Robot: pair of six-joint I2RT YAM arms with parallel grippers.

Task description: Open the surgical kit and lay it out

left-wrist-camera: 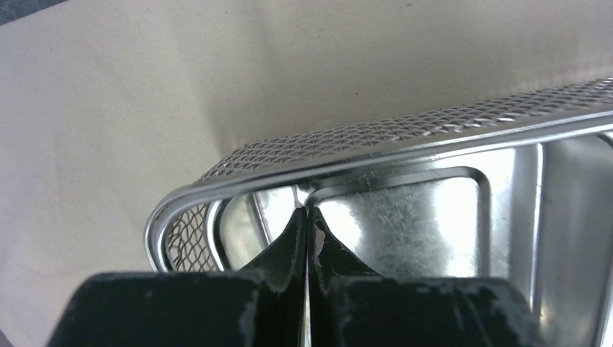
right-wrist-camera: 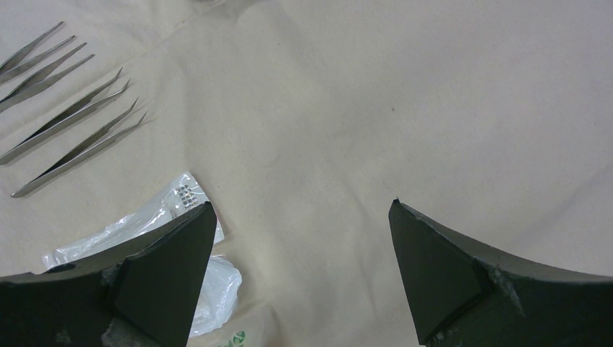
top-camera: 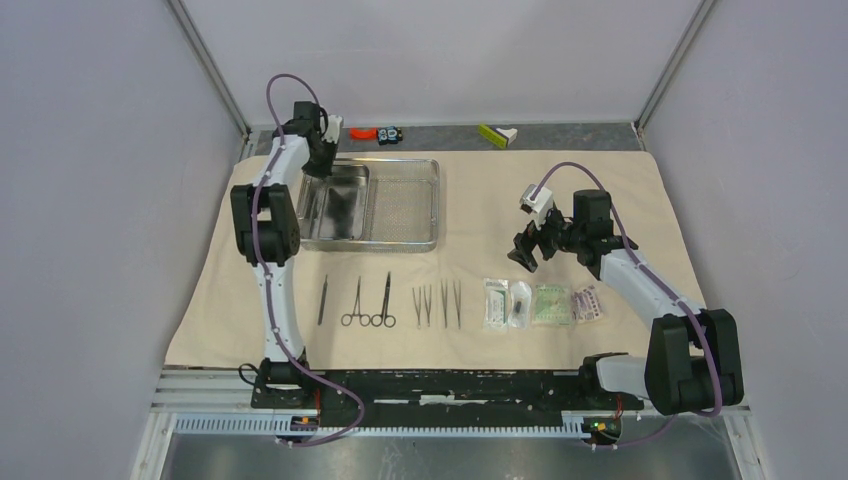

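Note:
My left gripper is shut at the far-left corner of a mesh basket (top-camera: 400,205), over a steel tray (left-wrist-camera: 405,231) inside it. Its fingertips look nearly together; what is between them is too small to tell. My right gripper stands open and empty above the cloth. Laid in a row below the basket are a slim instrument (top-camera: 323,300), scissor-like tools (top-camera: 386,300), several tweezers (right-wrist-camera: 79,152), and several packets, including a white one (top-camera: 496,303) and a green one (top-camera: 551,304).
The beige cloth (top-camera: 520,190) is clear at the upper right. Along the grey back strip lie a red item (top-camera: 362,134), a dark item (top-camera: 389,135) and a yellow-green item (top-camera: 497,136). Walls enclose the sides and back.

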